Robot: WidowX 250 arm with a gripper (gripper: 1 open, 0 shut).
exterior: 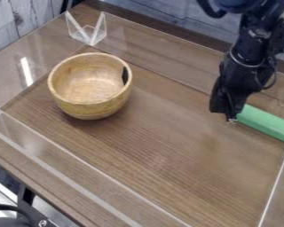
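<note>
The black gripper (225, 110) points down over the right part of the wooden table, shut, with nothing visible between its fingers. Just right of its tips a green rectangular block (262, 123) lies on the table, its left end close to or behind the fingertips; touching or not, I cannot tell. A round tan wooden bowl (90, 89) sits at the upper left of the table.
A small clear plastic object (88, 30) stands at the back left. The middle and front of the table (145, 168) are bare. Grey walls or boards edge the table at the back and sides.
</note>
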